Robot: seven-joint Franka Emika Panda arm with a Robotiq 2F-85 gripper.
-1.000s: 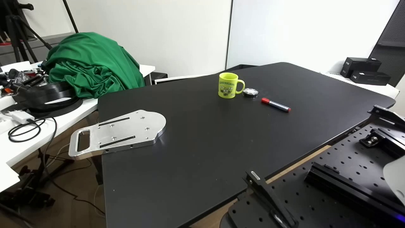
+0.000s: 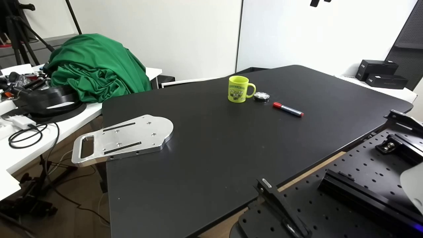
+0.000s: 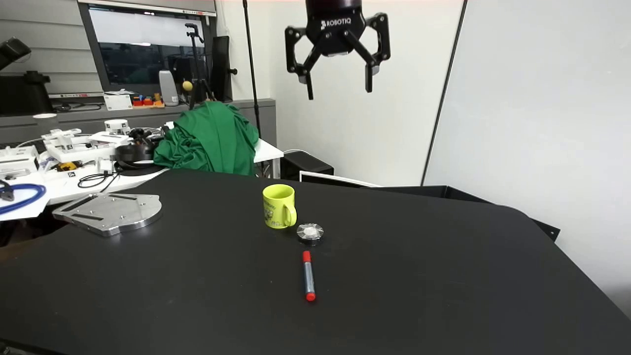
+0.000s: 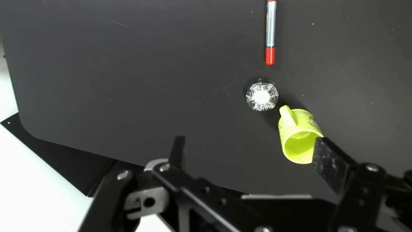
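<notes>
High above the table, my gripper (image 3: 339,93) hangs open, its fingers wide apart and nothing between them. A yellow-green mug (image 2: 237,89) stands upright on the table, its handle turned toward a small round item with a shiny clear top (image 2: 261,96). Beside that item lies a marker (image 2: 288,109) with a silver-grey body and red ends. In the wrist view the mug (image 4: 300,135) appears next to one fingertip, which overlaps its rim in the picture only. The round item (image 4: 262,96) and the marker (image 4: 271,33) lie farther up in that view.
A silver metal plate with a handle slot (image 2: 131,135) rests at the table's left edge, partly overhanging. Green cloth (image 2: 99,67) is heaped on the white side table. A black perforated mounting plate (image 2: 357,170) borders the front right. Most of the black table (image 3: 443,266) is bare.
The tips of my gripper now show at the top of exterior view 1, where nothing of it was visible before. The objects on the table have not moved.
</notes>
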